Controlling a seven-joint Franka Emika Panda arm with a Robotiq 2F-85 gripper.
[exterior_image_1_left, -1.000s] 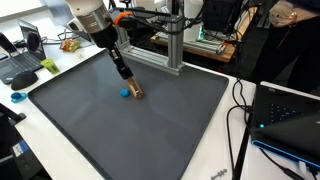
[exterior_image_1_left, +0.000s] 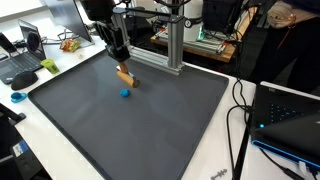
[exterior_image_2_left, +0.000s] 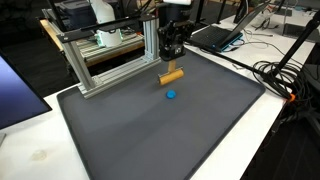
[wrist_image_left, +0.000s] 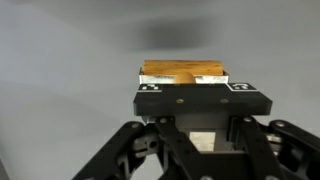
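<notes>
A wooden mallet-like piece with an orange-brown cylindrical head (exterior_image_1_left: 125, 77) hangs over the dark board in exterior view 1. Its short upright handle goes up into my gripper (exterior_image_1_left: 120, 63), which is shut on it. Exterior view 2 shows the head (exterior_image_2_left: 171, 77) lying crosswise below the gripper (exterior_image_2_left: 172, 58). From the wrist, the wooden head (wrist_image_left: 184, 67) and a bit of the rounded handle show just past the black fingers (wrist_image_left: 160, 101). A small blue object (exterior_image_1_left: 125, 93) rests on the board close to the mallet, apart from it.
Most of the grey board (exterior_image_1_left: 140, 125) is clear. A metal frame (exterior_image_2_left: 110, 72) stands along one edge. Near the far left corner sits a yellow-green item (exterior_image_1_left: 49, 64). A black laptop-like device (exterior_image_1_left: 288, 125) is off to the right.
My gripper has moved up and slightly left in exterior view 1, carrying the mallet with it. The mallet's head has turned to lie more crosswise. The blue object has stayed where it was.
</notes>
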